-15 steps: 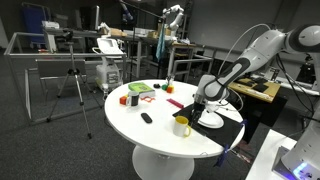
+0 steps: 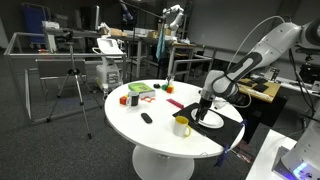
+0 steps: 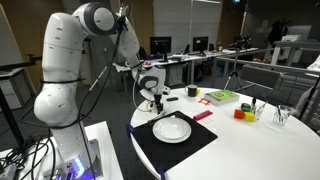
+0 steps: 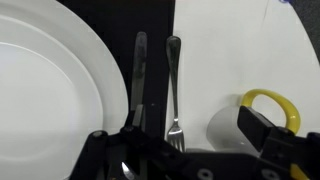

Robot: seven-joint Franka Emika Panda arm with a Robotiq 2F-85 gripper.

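Note:
A white plate (image 4: 45,95) fills the left of the wrist view. To its right, a knife (image 4: 138,75) lies on a black placemat (image 4: 112,22). Beside the knife is a silver fork (image 4: 174,85), tines toward the bottom of that view. A white mug with a yellow handle (image 4: 284,108) stands on the right, partly covered by a finger. My gripper is open, its fingers spread on either side of the fork's tine end, with nothing held. From exterior view 1, the gripper (image 2: 200,116) hangs close to the plate (image 2: 208,118), beyond the yellow mug (image 2: 182,127).
The round white table (image 2: 135,120) also carries a green tray (image 3: 221,97), a red object (image 3: 204,101) and several cups toward its far side. A dark object (image 2: 146,118) lies at the left. Bare tabletop (image 3: 245,150) is free beyond the placemat.
In exterior view 1, my gripper has shifted a little to the right, away from the yellow mug and toward the plate. The tableware appears unmoved.

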